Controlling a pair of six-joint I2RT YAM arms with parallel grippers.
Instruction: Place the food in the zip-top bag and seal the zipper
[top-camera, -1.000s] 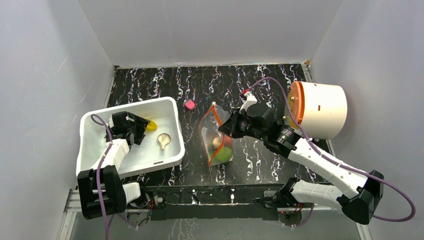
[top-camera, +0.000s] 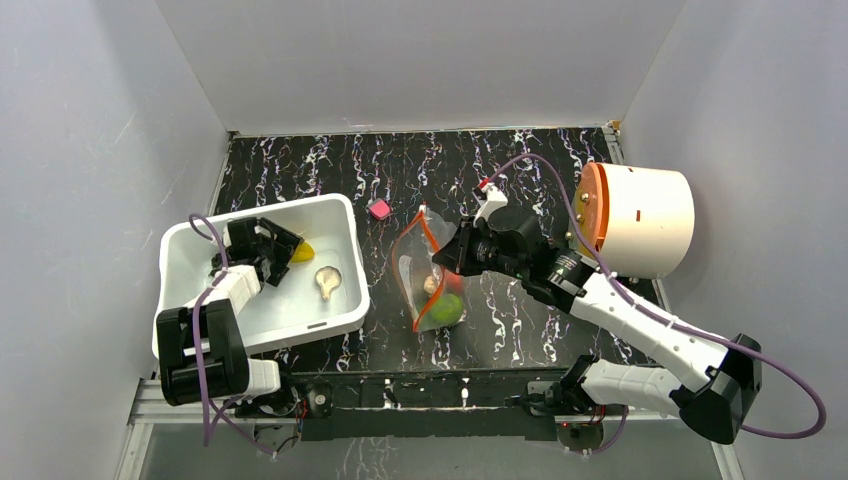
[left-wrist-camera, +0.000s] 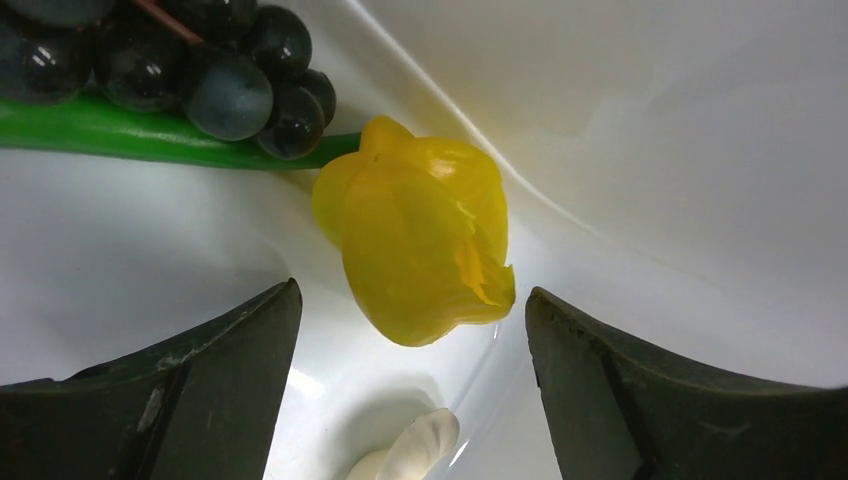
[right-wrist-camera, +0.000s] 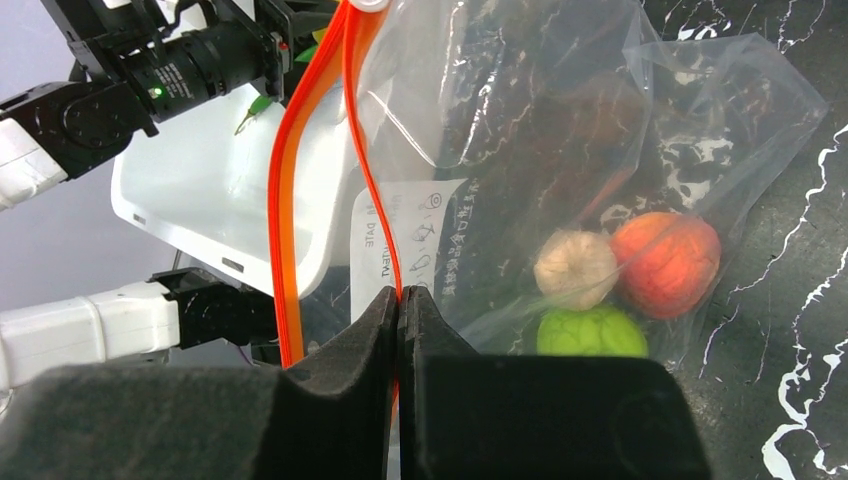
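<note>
In the white bin, my left gripper stands open around a yellow pepper (left-wrist-camera: 420, 240), fingertips on either side just below it. Dark grapes (left-wrist-camera: 225, 90), a green stalk (left-wrist-camera: 150, 145) and a pale garlic-like piece (top-camera: 329, 280) lie nearby. My right gripper is shut at the orange-edged zip bag (top-camera: 410, 270), the thin red zipper strip running at its fingertips. Inside the clear bag are a beige round item (right-wrist-camera: 572, 268), an orange-red one (right-wrist-camera: 668, 262) and a green one (right-wrist-camera: 590, 332).
The white bin (top-camera: 340, 225) fills the left of the table. A pink block (top-camera: 379, 209) lies behind the bag. A large white cylinder (top-camera: 645, 220) stands at the right. The back middle of the dark table is clear.
My left arm has shifted slightly toward the back of the bin. The bag's open edge and my right gripper have moved very slightly left.
</note>
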